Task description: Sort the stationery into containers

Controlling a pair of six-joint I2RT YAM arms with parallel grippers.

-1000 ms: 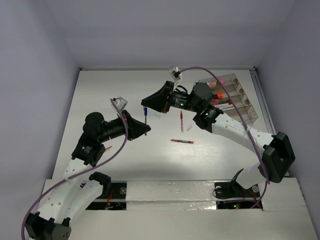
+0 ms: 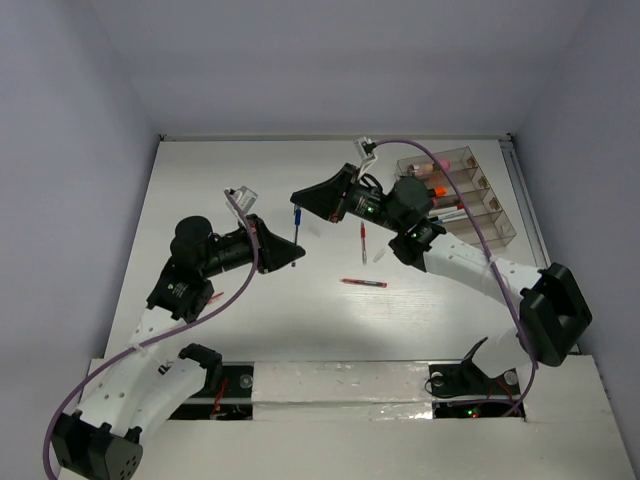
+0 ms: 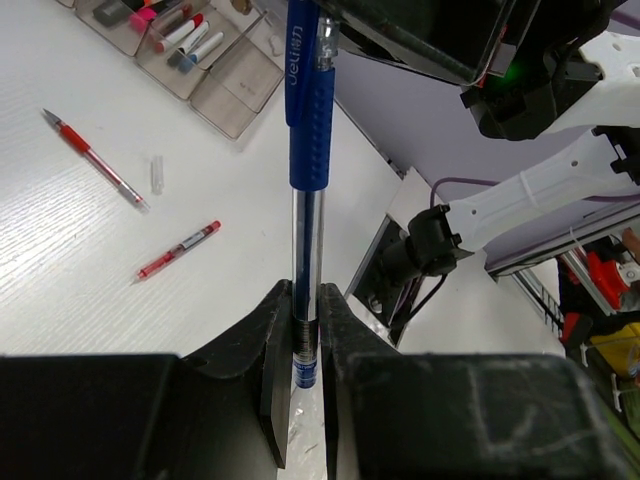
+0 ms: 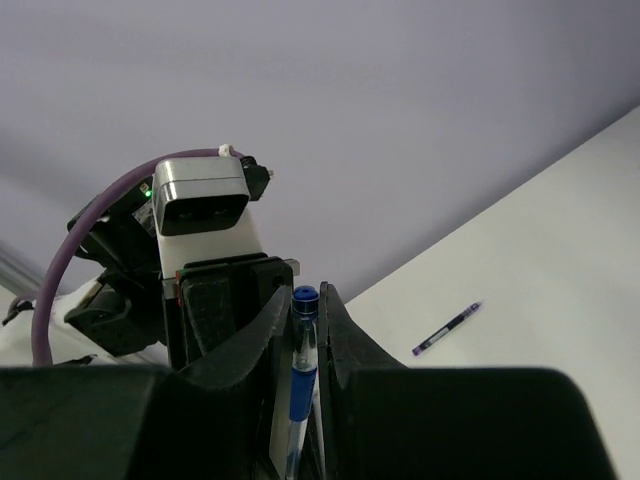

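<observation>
A blue pen with a clear barrel [image 3: 308, 150] is held between both arms above the table. My left gripper is shut on its clear lower part, with the blue clip and grip rising above. In the right wrist view, my right gripper is shut on the same pen [image 4: 301, 395], its blue top end showing between the fingers. From the top, the pen [image 2: 297, 222] spans the gap between the two grippers. A red pen [image 2: 363, 242] and a red-and-black pen [image 2: 364, 283] lie on the table. The clear compartment box [image 2: 505, 236] holds markers at the back right.
A dark pen [image 4: 447, 328] lies on the table in the right wrist view. Near the left arm lies a small red item [image 2: 215, 297]. A small clear piece [image 3: 157, 175] rests between the red pens. The front middle of the table is clear.
Both grippers and the pen have shifted slightly to the right. Over the last moment they have stayed almost still, and the pens on the table have not moved.
</observation>
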